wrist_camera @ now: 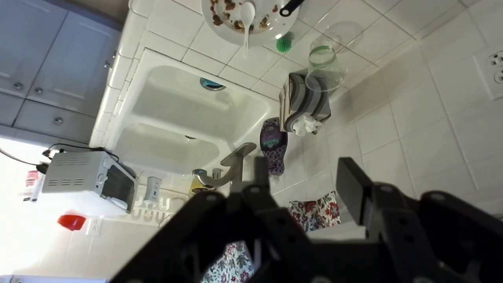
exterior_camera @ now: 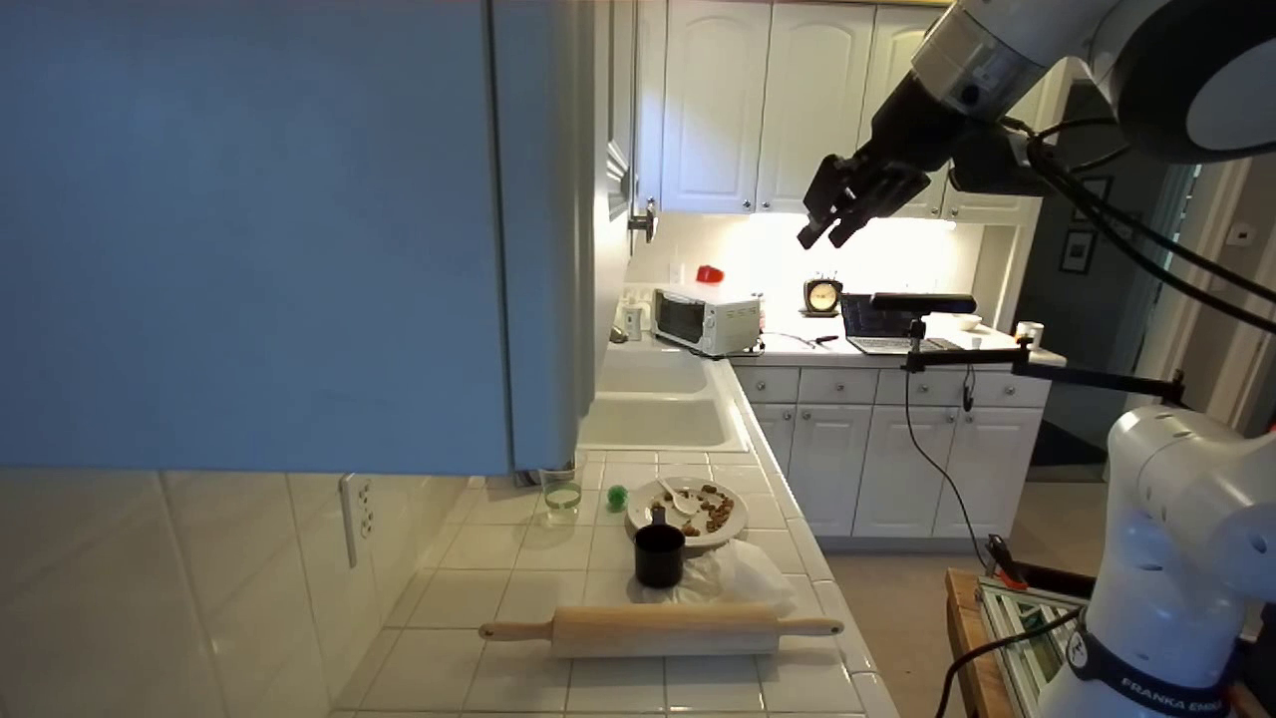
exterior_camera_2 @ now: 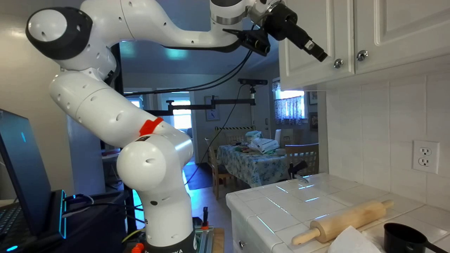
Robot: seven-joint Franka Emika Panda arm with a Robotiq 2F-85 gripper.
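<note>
My gripper [exterior_camera: 822,235] hangs in the air to the right of the upper cabinets, well above the counter. In the wrist view, a clear gap separates its fingers [wrist_camera: 351,188], and nothing shows between them. An upper cabinet door [exterior_camera: 619,84], seen almost edge-on, lies in line with the cabinet row, its knob [exterior_camera: 646,221] standing apart from my fingers. Whether it sits fully flush I cannot tell. From the other side, two white cabinet doors [exterior_camera_2: 316,42] show beyond my gripper [exterior_camera_2: 322,55].
Below lie a double sink [wrist_camera: 188,94], a plate [exterior_camera: 639,515] of food with a spoon, a black cup [exterior_camera: 659,556] and a rolling pin [exterior_camera: 665,630]. A toaster oven [exterior_camera: 732,325] stands behind the sink. Open air lies right of the counter.
</note>
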